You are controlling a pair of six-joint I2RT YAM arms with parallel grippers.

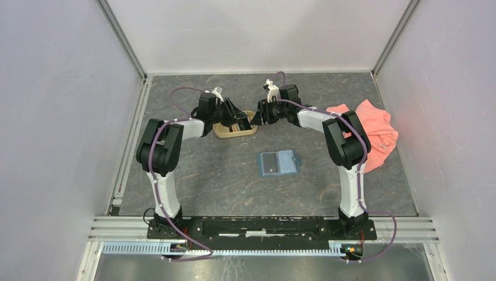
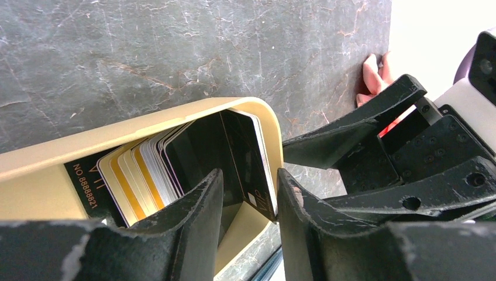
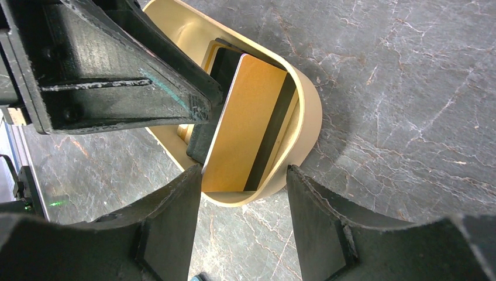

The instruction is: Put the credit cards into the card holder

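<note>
A cream oval tray (image 1: 234,133) holds a pile of cards (image 2: 146,175), gold, white and black. At the tray's right end a card stands tilted on edge, black in the left wrist view (image 2: 248,152), orange-striped in the right. My right gripper is shut on this card at the tray rim. My left gripper hovers over the tray beside the card, part open with nothing clearly held. The blue card holder (image 1: 286,163) lies open on the table below the tray.
A salmon cloth (image 1: 377,134) lies at the right under the right arm. White walls bound the table on three sides. The front middle and left of the table are clear around the holder.
</note>
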